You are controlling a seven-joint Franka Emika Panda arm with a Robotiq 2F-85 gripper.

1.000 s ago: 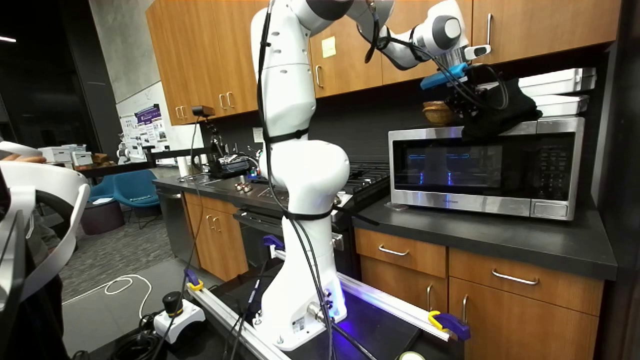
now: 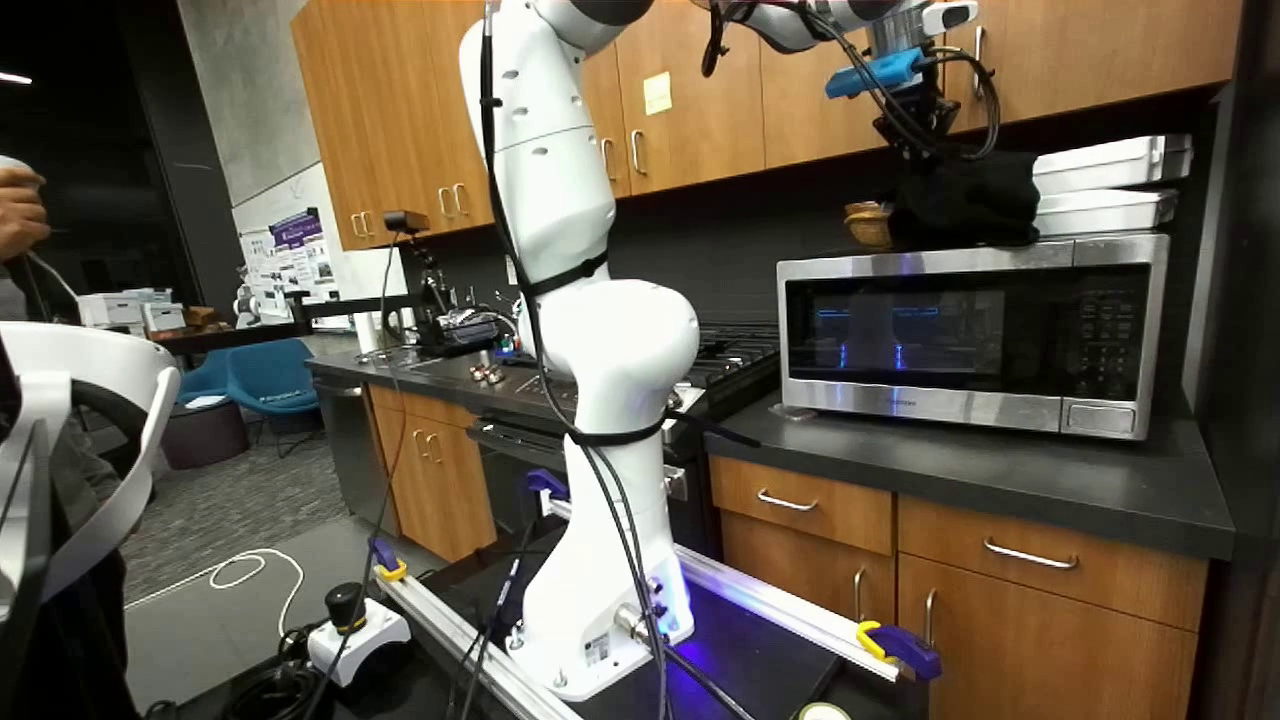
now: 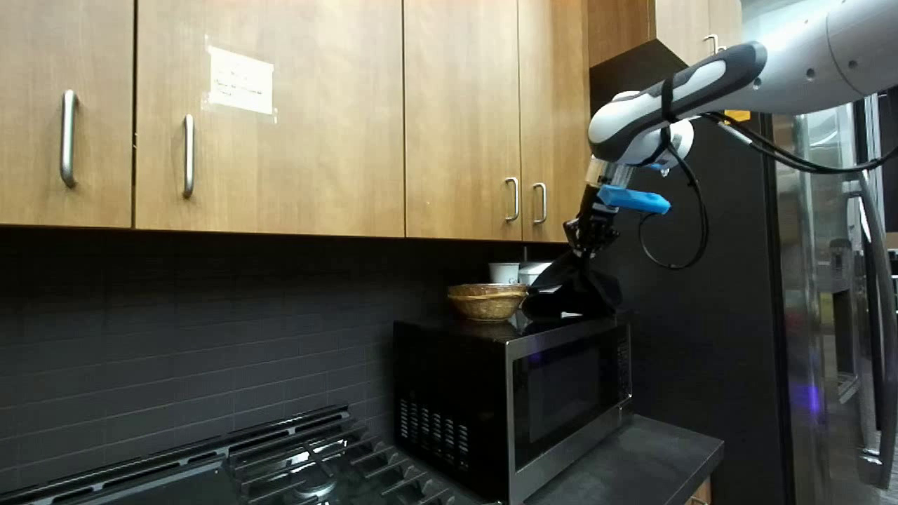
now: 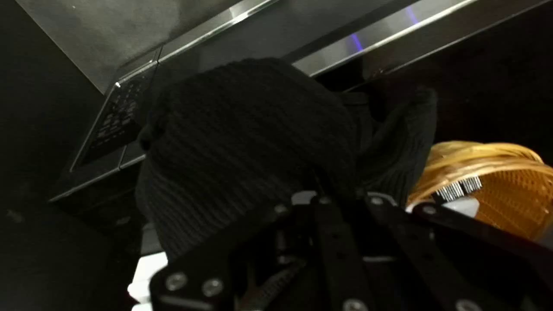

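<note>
A black ribbed knit cloth [image 4: 254, 134], perhaps a hat, fills the middle of the wrist view. My gripper is shut on its edge; the fingertips are partly lost against the dark fabric. In exterior view 1 the cloth [image 2: 972, 202] hangs below the gripper [image 2: 924, 150], over the top of the microwave [image 2: 960, 258]. From exterior view 2 the gripper [image 3: 582, 251] points down, with the cloth [image 3: 577, 286] spreading beneath it at the microwave's top. Whether the cloth's lower edge rests on the microwave is hard to tell.
A wicker basket [image 3: 488, 303] sits on the microwave, close beside the cloth; small items show inside it in the wrist view. White lidded containers [image 2: 1110, 186] are stacked behind to the right. Wooden cabinets [image 2: 852, 108] hang close above.
The arm has risen, lifting the gripper and the cloth slightly up and left in exterior view 1. The cloth no longer drapes over the microwave's front edge and hangs more directly below the gripper.
</note>
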